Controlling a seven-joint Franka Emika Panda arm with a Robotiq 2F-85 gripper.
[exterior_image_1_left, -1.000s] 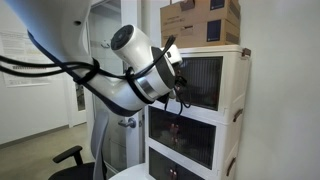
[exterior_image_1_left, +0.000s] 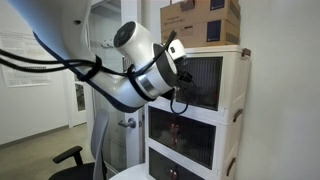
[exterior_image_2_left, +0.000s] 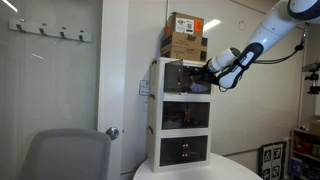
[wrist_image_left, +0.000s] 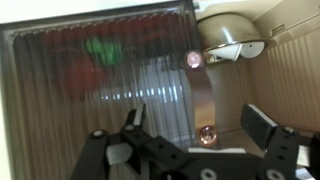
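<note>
A white cabinet (exterior_image_2_left: 157, 130) with dark door panels stands against the wall. My gripper is at its top compartment, as exterior view 2 also shows. Spread fingers (wrist_image_left: 262, 124) appear in the wrist view, with a clear gap between them. A ribbed see-through door (wrist_image_left: 130, 85) fills the left of that view, with blurred red and green shapes behind it. Two round knobs, an upper knob (wrist_image_left: 194, 60) and a lower knob (wrist_image_left: 207, 134), lie along its right edge strip. Contact between fingers and door cannot be told.
Right of the door strip, a shiny rounded metal object (wrist_image_left: 226, 32) shows inside the compartment. Brown boxes (exterior_image_2_left: 184, 37) are stacked on the cabinet top. An office chair (exterior_image_1_left: 85, 160) stands at the left, and a white table (exterior_image_2_left: 205, 170) surrounds the cabinet base.
The arm has shifted right and slightly upward since about a second ago. Since then it has moved up slightly. The cabinet and boxes look unmoved.
</note>
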